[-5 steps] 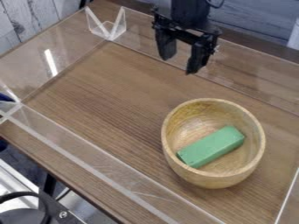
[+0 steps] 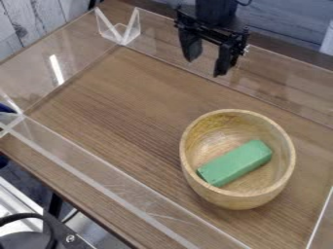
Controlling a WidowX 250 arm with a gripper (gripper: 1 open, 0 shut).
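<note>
My black gripper (image 2: 205,53) hangs over the back middle of the wooden surface, its fingers apart with nothing seen between them. In the front right, well away from the gripper, a pale round bowl (image 2: 202,126) holds a green rectangular block (image 2: 235,163) lying flat inside it.
A clear, angular plastic object (image 2: 117,27) sits at the back left. The middle and left of the wooden surface (image 2: 104,107) are otherwise clear. Dark cables and a black part (image 2: 26,235) lie beyond the surface's edge at the lower left.
The gripper has moved a little toward the back of the surface. The bowl and green block are where they were.
</note>
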